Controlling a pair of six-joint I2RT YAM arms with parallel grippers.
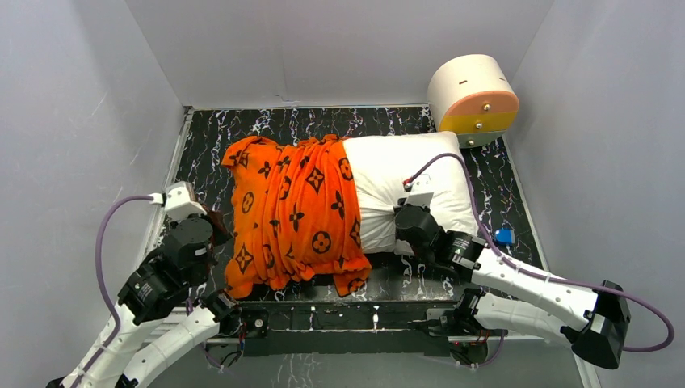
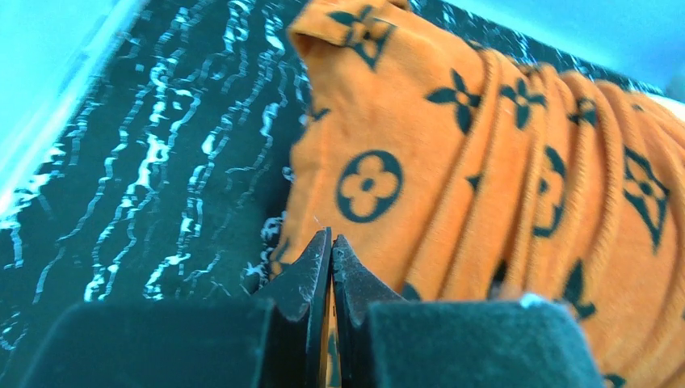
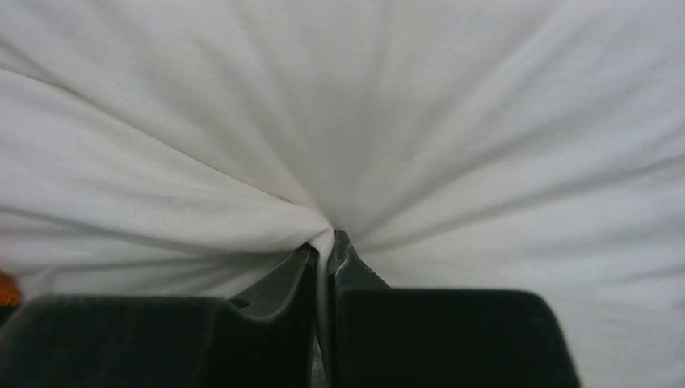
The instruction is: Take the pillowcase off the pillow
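Note:
The orange pillowcase [image 1: 295, 214] with black motifs is bunched over the left part of the white pillow [image 1: 388, 162], whose right part is bare. My left gripper is shut at the pillowcase's left edge, a thin strip of orange showing between its fingers. My right gripper is at the bare pillow, its fingers close together on a pinched fold of white fabric, with creases radiating from it.
A rounded white cabinet with coloured drawers [image 1: 476, 105] stands at the back right. A small blue object [image 1: 505, 236] lies at the right. Bare marble surface [image 1: 202, 137] shows at the back left; grey walls surround the area.

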